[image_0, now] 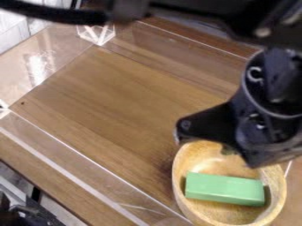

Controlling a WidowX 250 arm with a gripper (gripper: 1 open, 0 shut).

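A light wooden bowl (190, 205) stands at the lower right of the camera view, with a green block (224, 188) lying inside it. My black gripper (213, 132) hangs just above the back of the bowl, pointing down and partly hiding its far rim. The gripper looks shut, with nothing visible held in it, though its fingertips are hard to make out.
The wooden board (112, 101) is clear to the left of the bowl. Clear plastic walls (83, 174) edge it, with a transparent bracket (97, 31) at the back left corner. The dark arm crosses the top of the view.
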